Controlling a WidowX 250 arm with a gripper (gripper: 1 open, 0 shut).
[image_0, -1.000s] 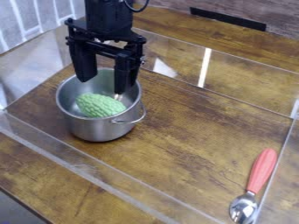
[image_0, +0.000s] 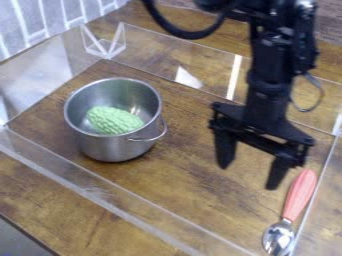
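A steel pot (image_0: 114, 141) with a wire handle stands on the left of the wooden table, holding a green bumpy oblong object (image_0: 114, 119). My black gripper (image_0: 250, 164), somewhat blurred, hangs on the right, open, its fingers apart with nothing seen between them. Just right of and below it lies a scoop with a red handle (image_0: 297, 197) and a metal head (image_0: 278, 238).
Clear plastic walls (image_0: 40, 70) border the work area. The wooden table (image_0: 187, 200) is bare between the pot and the scoop.
My gripper has moved from above the pot to the right, near the scoop. The pot and its green object remain on the left.
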